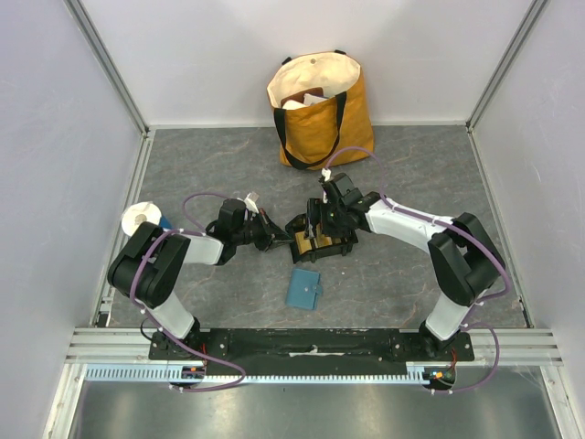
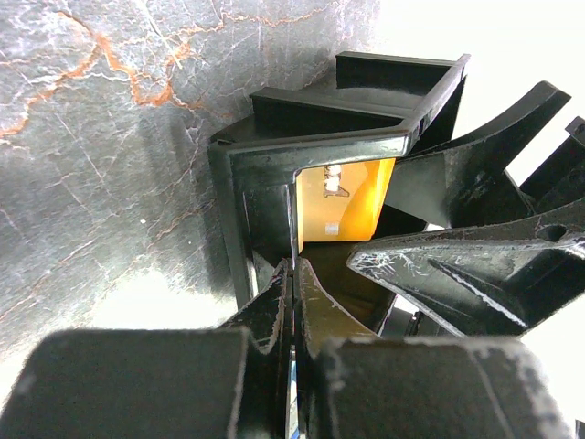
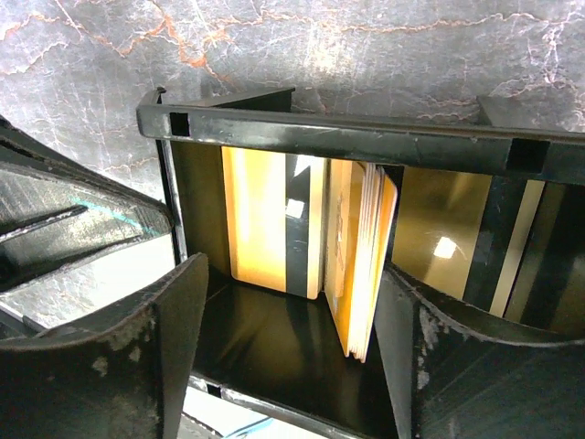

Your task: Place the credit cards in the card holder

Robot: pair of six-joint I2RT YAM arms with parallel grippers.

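A black slotted card holder [image 1: 313, 256] stands on the grey table with gold cards inside. In the right wrist view, one gold card [image 3: 256, 219] with a black stripe stands against the far side of the left slot. A tilted stack of thin cards [image 3: 364, 274] is beside the inner edge of my right gripper's right finger. That gripper is part open, its fingers apart over the slot. At the holder's left end my left gripper is shut, tips against the thin end wall; whether they pinch it is unclear. A gold card [image 2: 345, 197] appears in the left wrist view.
A flat blue piece [image 1: 303, 289] with a small tab lies in front of the holder. Behind stands a mustard bag [image 1: 320, 128]; a white roll [image 1: 140, 217] is at far left. The table's right side is clear.
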